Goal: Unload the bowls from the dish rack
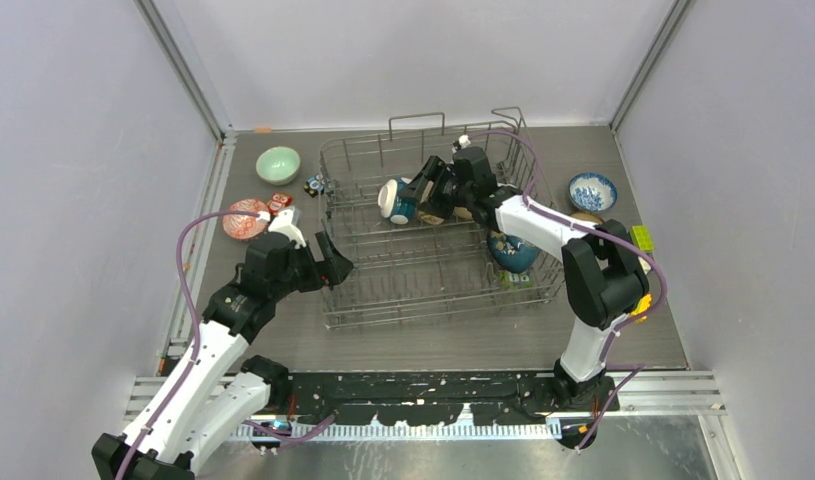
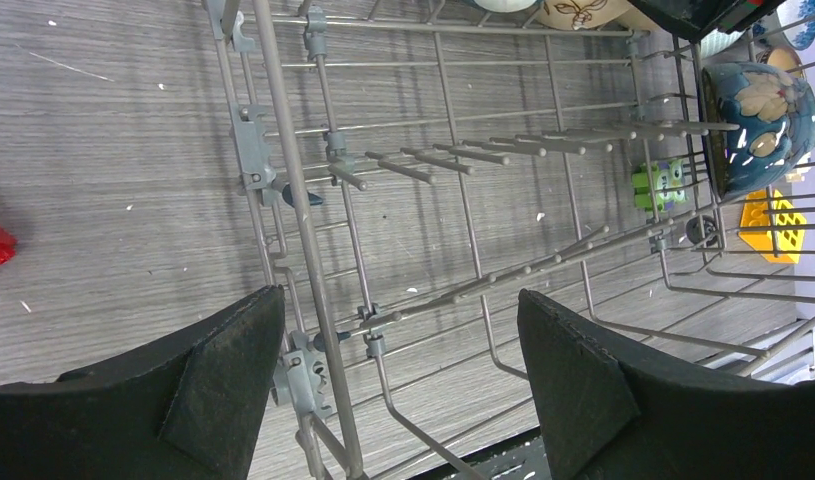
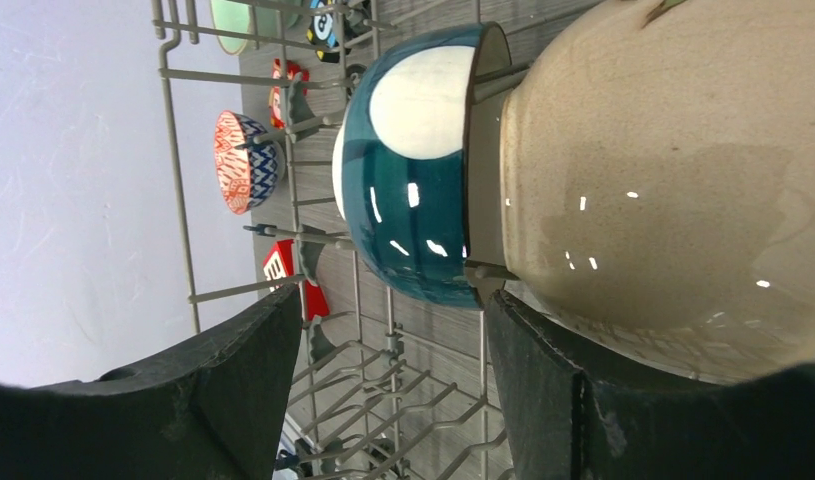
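A teal bowl with white spots point(image 3: 408, 170) rests on its side between the tines of the wire dish rack point(image 1: 383, 300). Close against it in the right wrist view is a beige bowl point(image 3: 673, 190), mostly covered by my right arm from above. Over these two, my right gripper point(image 1: 430, 190) stands open with nothing between its fingers; the teal bowl lies just beyond its tips. A blue patterned bowl point(image 1: 512, 253) leans at the rack's right side. By the rack's left edge my left gripper point(image 1: 338, 268) is open and empty, rack wires showing beneath it.
Outside the rack on the left sit a green bowl point(image 1: 278, 165) and a red patterned bowl point(image 1: 245, 219), with small packets point(image 1: 280, 202) nearby. A blue-white bowl point(image 1: 592, 191) and yellow blocks point(image 1: 642, 238) are at the right. The rack's front section is empty.
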